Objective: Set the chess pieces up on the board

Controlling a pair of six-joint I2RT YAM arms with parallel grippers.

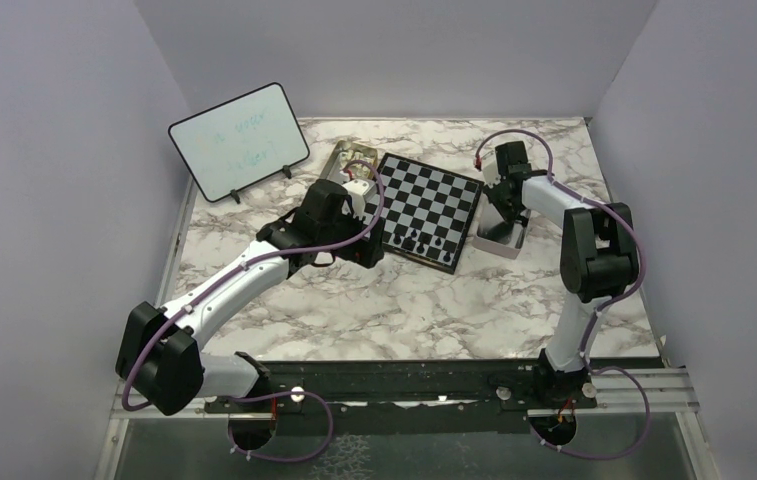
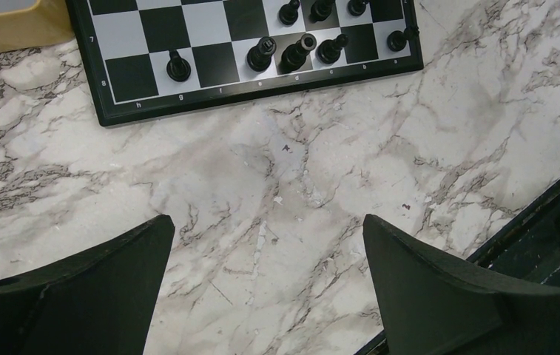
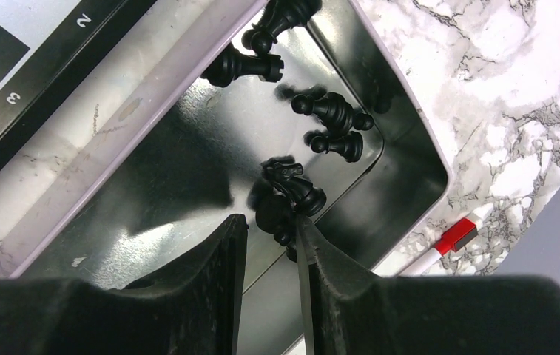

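Several black pieces, one being a tall piece (image 2: 295, 55), stand along the near rows of the chessboard (image 2: 143, 29). My left gripper is open above bare marble just in front of the board. To the board's right, my right gripper is over a metal bin (image 3: 151, 207) of lying black pieces, its fingers part open. A cluster of pieces (image 3: 305, 194) lies just beyond its fingertips, partly hidden by them; whether it touches them I cannot tell.
A tray of light pieces (image 1: 354, 155) sits behind my left arm. A whiteboard (image 1: 239, 140) stands at the back left, and a marker (image 3: 424, 259) lies beside the bin. The front of the table is clear.
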